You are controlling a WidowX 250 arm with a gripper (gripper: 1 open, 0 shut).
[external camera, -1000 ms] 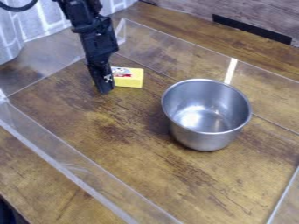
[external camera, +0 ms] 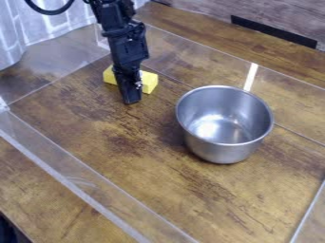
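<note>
My black gripper reaches down from the top of the view to the yellow block, partly covering its middle and front. The fingertips are low at the block's near side; the fingers look close together, and whether anything is between them is hard to tell. A steel bowl sits to the right of the block, apart from it.
The wooden table is clear in the foreground and at the right. Clear plastic edges run along the left and right sides. A white patterned curtain is at the upper left, partly out of view.
The gripper has moved right across the block, which now shows on both sides of it and looks slightly shifted or turned.
</note>
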